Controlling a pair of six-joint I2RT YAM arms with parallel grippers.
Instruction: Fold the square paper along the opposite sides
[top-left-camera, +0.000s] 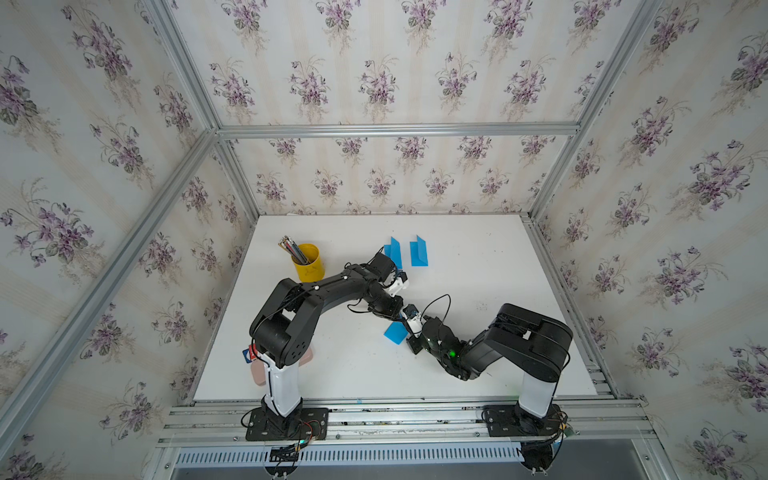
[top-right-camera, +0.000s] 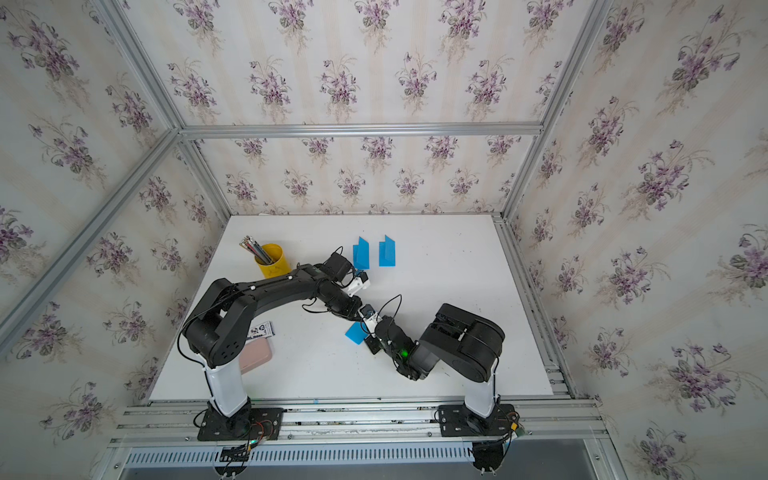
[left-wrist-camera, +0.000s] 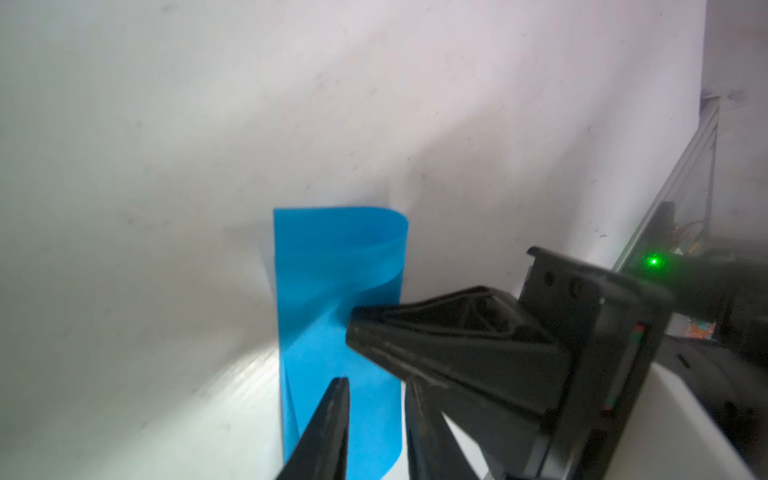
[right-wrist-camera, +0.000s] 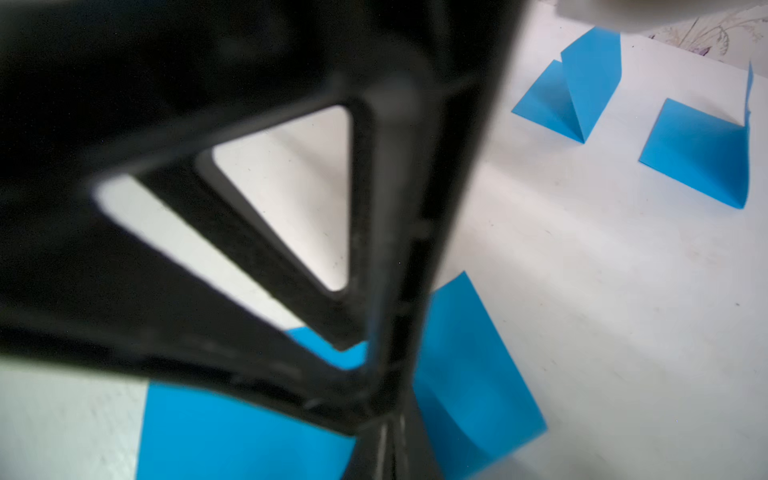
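Below both arms at mid-table lies the square blue paper (top-left-camera: 395, 333), its far part curled over in the left wrist view (left-wrist-camera: 336, 232). My right gripper (top-right-camera: 369, 340) presses on it, shut, its finger resting on the paper near the curl. My left gripper (top-right-camera: 353, 312) is just above the paper's upper left; its fingertips show dark at the bottom edge of the left wrist view, apart, with no paper visibly held between them. Much of the paper is hidden by the grippers in the top views.
Two folded blue papers (top-left-camera: 418, 256) (top-left-camera: 394, 249) stand at the back centre. A yellow pen cup (top-left-camera: 310, 268) is back left, a pink pad (top-right-camera: 254, 354) front left. The table's right and back are largely clear.
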